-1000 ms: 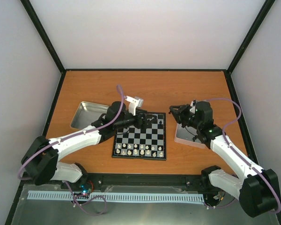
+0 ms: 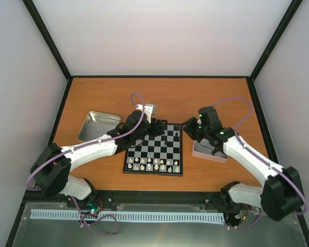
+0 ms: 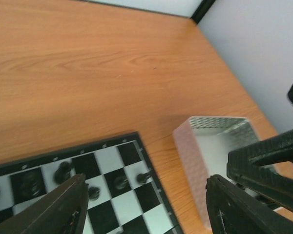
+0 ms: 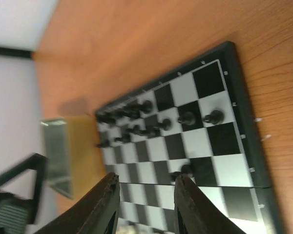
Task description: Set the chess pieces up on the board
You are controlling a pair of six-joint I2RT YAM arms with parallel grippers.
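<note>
The chessboard (image 2: 152, 154) holds white pieces along its near rows and dark pieces toward the back; in the right wrist view a dark pawn (image 4: 214, 117) stands near a corner, and another lies or stands mid-board. My left gripper (image 2: 158, 127) hangs over the board's back, open, with nothing seen between its fingers. My right gripper (image 2: 188, 128) is at the board's right edge; its fingers (image 4: 102, 204) are apart, with nothing clearly held between them.
A pink-sided container (image 2: 208, 157) with dark items sits right of the board, under my right arm. An empty metal tray (image 2: 98, 126) lies at left. The wooden table is clear at the back.
The right arm has shifted and turned, its gripper now slightly lower in the top view than about a second ago. The left gripper has moved slightly over the board's back.
</note>
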